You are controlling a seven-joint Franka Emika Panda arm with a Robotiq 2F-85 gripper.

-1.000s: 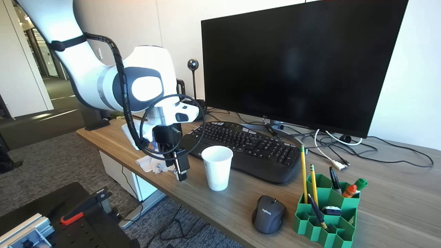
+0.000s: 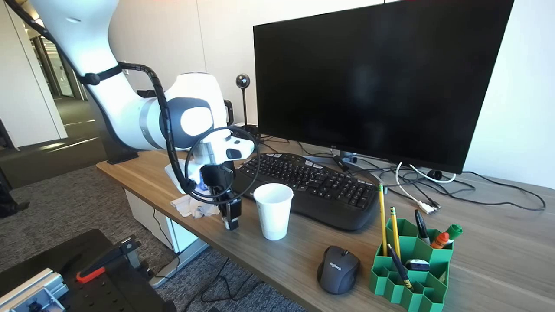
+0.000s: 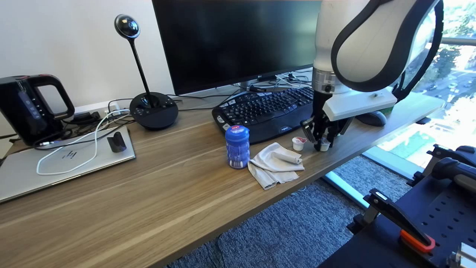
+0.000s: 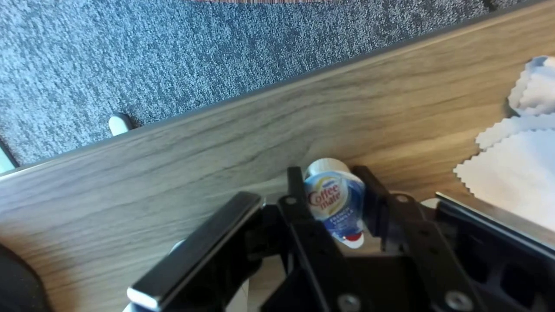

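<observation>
A small coffee creamer cup (image 4: 335, 200) with a blue Coffee-mate lid sits between the fingers of my gripper in the wrist view. The fingers stand close on both sides of it, part open; whether they touch it I cannot tell. In exterior view 2 this creamer (image 3: 324, 145) is low at the desk top, under my gripper (image 3: 328, 142). Another creamer cup (image 3: 299, 143) rests just to its left. Beside my gripper (image 2: 230, 224) in exterior view 1 stands a white paper cup (image 2: 273, 213), upright.
A beige cloth (image 3: 276, 165) and a blue bottle (image 3: 237, 147) lie to the left in exterior view 2. Behind is the keyboard (image 2: 317, 182). A mouse (image 2: 338, 270) and green pen holder (image 2: 411, 281) stand to the right. The desk's front edge is close.
The arm has shifted a little to the right and slightly lower in exterior view 1, nearer the paper cup. The paper cup, mouse and pen holder have stayed put.
</observation>
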